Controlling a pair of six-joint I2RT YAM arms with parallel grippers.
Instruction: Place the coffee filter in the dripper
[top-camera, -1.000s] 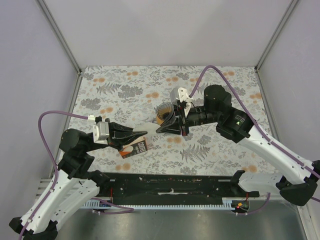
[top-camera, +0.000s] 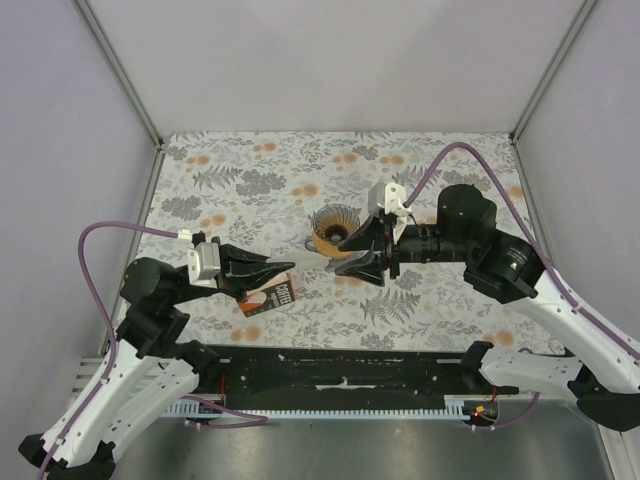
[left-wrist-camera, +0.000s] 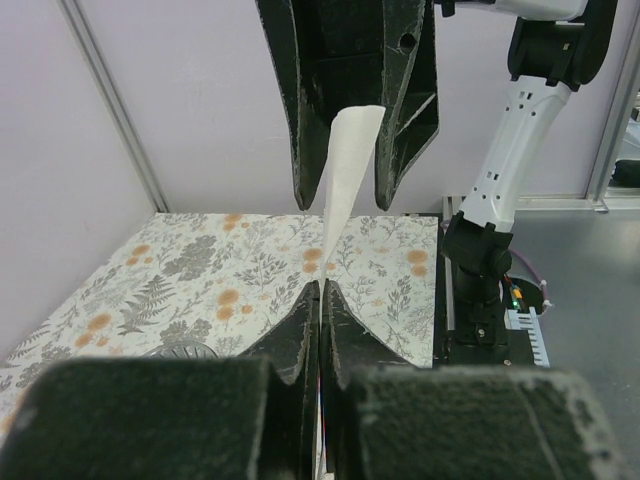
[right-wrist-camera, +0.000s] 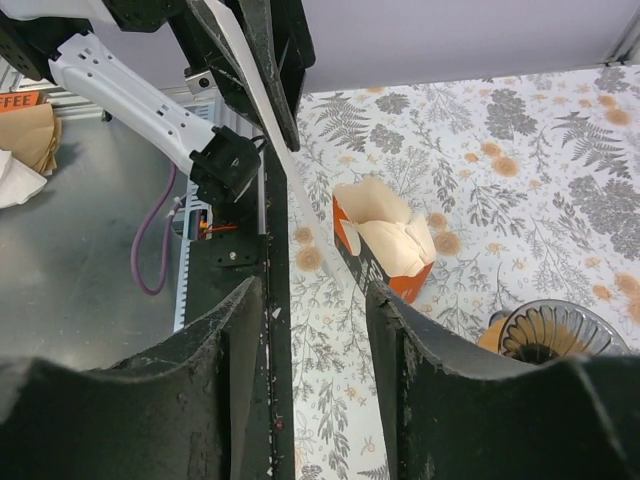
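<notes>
A white paper filter (top-camera: 300, 258) (left-wrist-camera: 343, 170) (right-wrist-camera: 282, 150) is held edge-on in the air by my left gripper (top-camera: 280, 265), which is shut on it. My right gripper (top-camera: 350, 258) stands open close to the filter's free end, not closed on it. The dripper, with an orange base (top-camera: 325, 245) and ribbed clear rim (right-wrist-camera: 520, 320), sits on the patterned mat behind the grippers, partly hidden in the top view.
An open box of filters (top-camera: 268, 298) (right-wrist-camera: 400, 260) lies on the mat below my left gripper. The mat (top-camera: 400, 305) is otherwise mostly clear, bounded by walls and a dark front edge.
My right gripper has moved to the right, away from the filter, and now stands open, uncovering more of the dripper. The left gripper with the filter has hardly moved.
</notes>
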